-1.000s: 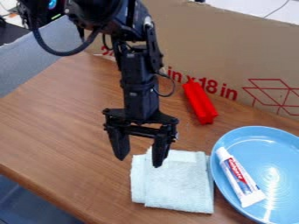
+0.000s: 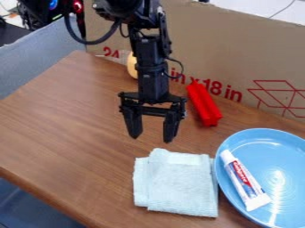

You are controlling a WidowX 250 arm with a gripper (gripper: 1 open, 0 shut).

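My gripper (image 2: 152, 134) hangs open above the wooden table, behind a folded white cloth (image 2: 177, 185), with nothing visible between its fingers. A red object (image 2: 204, 104) lies to the right of the arm, near the cardboard. A blue plate (image 2: 286, 178) at the right holds a white toothpaste tube (image 2: 244, 178). A yellowish object (image 2: 131, 64), partly hidden by the arm, stands at the back.
The table (image 2: 60, 125) is clear across its left part. A large cardboard panel (image 2: 238, 58) runs along the back. A grey padded edge borders the table at the upper left.
My gripper has moved back, away from the white cloth and toward the cardboard. The cloth, plate, tube and red object look unmoved.
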